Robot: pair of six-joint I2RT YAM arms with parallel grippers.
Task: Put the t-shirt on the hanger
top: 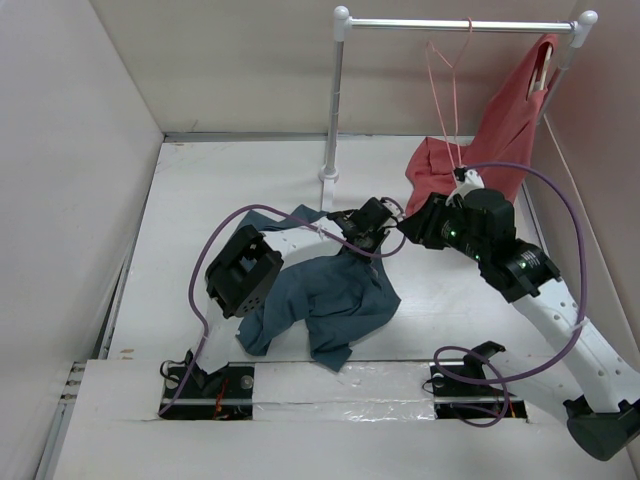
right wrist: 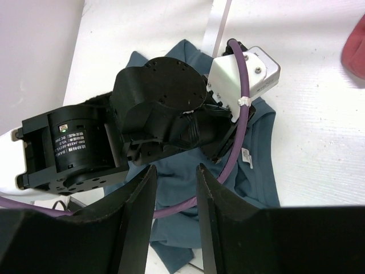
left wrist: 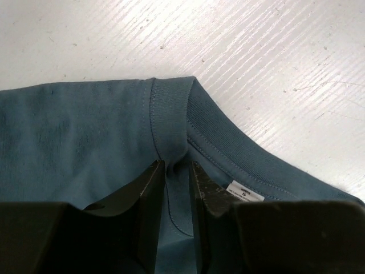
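A dark blue-grey t-shirt (top: 330,310) lies rumpled on the white floor, partly covered by the left arm. My left gripper is low over the shirt at a folded edge by the label (left wrist: 244,192), its fingers part open; whether fabric lies between them is unclear. In the top view it is at the shirt's upper right. My right gripper stands open, to the right of the shirt and above the floor, facing the left arm. A free pink hanger is visible, hanging from the rack's bar.
A white rack (top: 450,25) stands behind, with a pink hanger (top: 435,90) hanging from its bar and a red garment (top: 505,110) on a hanger at the right. The floor left of the shirt is clear. A purple cable loops along each arm.
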